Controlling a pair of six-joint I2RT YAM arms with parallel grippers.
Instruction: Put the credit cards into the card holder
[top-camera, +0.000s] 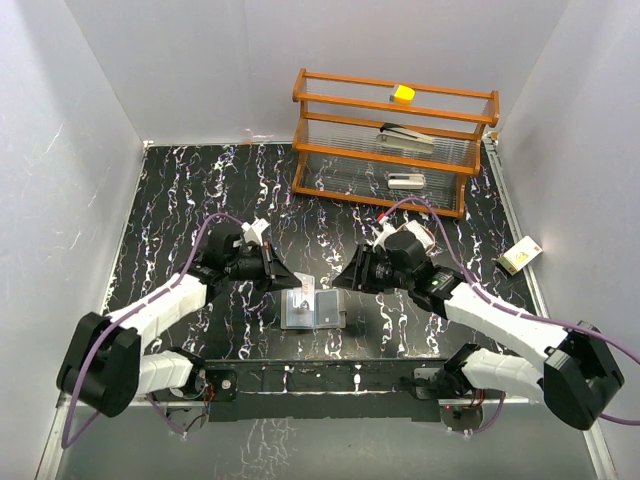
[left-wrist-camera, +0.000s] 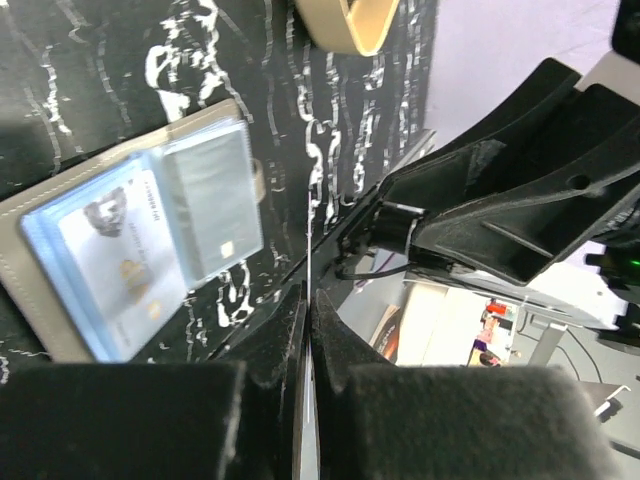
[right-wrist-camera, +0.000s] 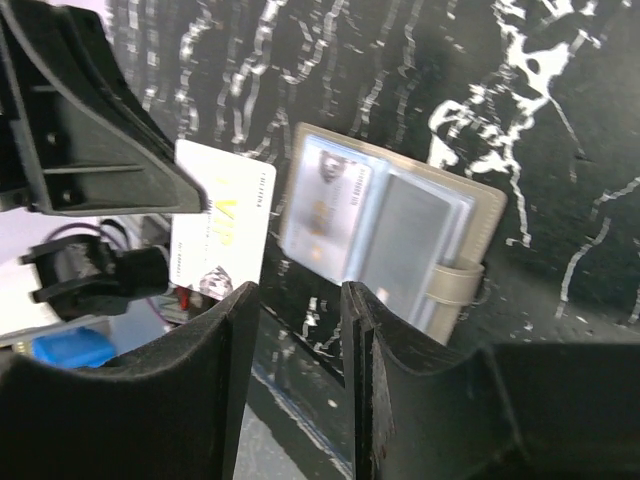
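Note:
The open card holder (top-camera: 327, 308) lies near the front centre, with card sleeves and a printed card in the left side; the left wrist view shows its beige cover (left-wrist-camera: 40, 290). My left gripper (top-camera: 293, 283) is shut on a white card (right-wrist-camera: 222, 225) printed in gold, held upright above the holder; in its own view the card is seen edge-on. My right gripper stands open to the right of that card, nothing between its fingers.
An orange wooden rack (top-camera: 380, 205) with staplers and a yellow item stands at the back. A small box (top-camera: 520, 255) lies at the right edge. The left table is clear.

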